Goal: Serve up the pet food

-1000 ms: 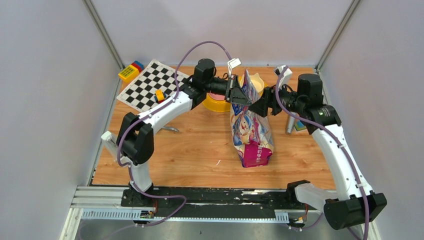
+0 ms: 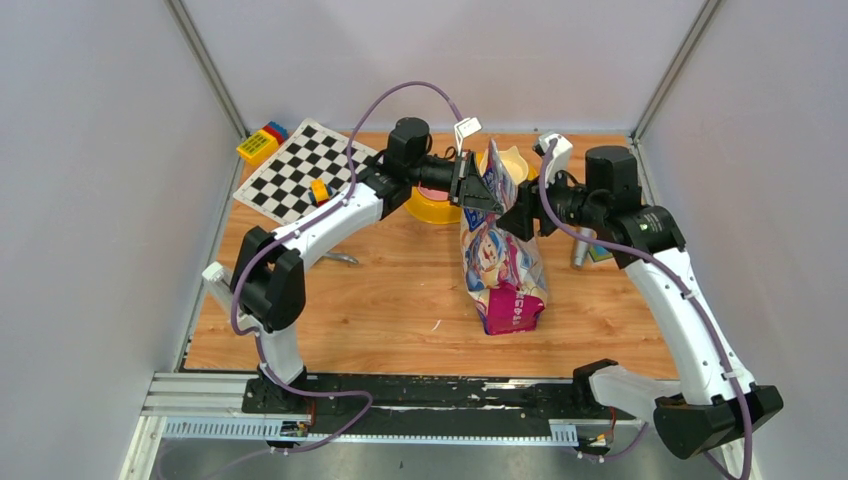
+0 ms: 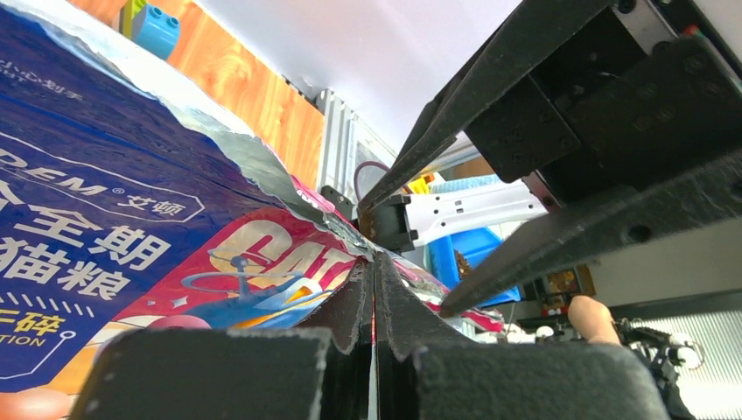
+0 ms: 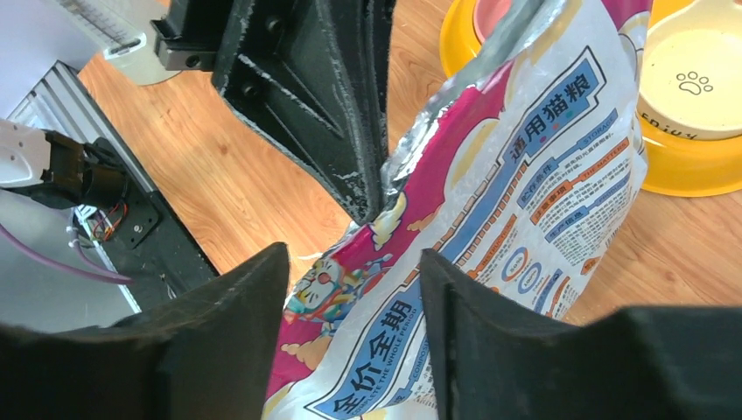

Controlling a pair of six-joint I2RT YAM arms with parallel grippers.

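Observation:
A tall cat food bag (image 2: 505, 285) (image 3: 105, 219) (image 4: 542, 192) stands upright in the middle of the table. My left gripper (image 2: 488, 203) is shut at the top edge of the bag, its fingertips on the foil rim. My right gripper (image 2: 512, 222) is part open at the bag's upper side, with bag material between and beyond its fingers in the right wrist view. Behind the bag, a yellow feeder (image 2: 430, 212) (image 4: 682, 179) holds a pink bowl and a cream bowl with a paw print (image 4: 689, 105), partly hidden.
A checkered board (image 2: 285, 180) with toy bricks (image 2: 257, 148) lies at the back left. A grey cylinder (image 2: 580, 255) is right of the bag. The front left of the table (image 2: 380, 320) is mostly clear.
My right gripper and wrist have shifted and turned slightly against the bag over the last second. The left arm and the bag look unchanged.

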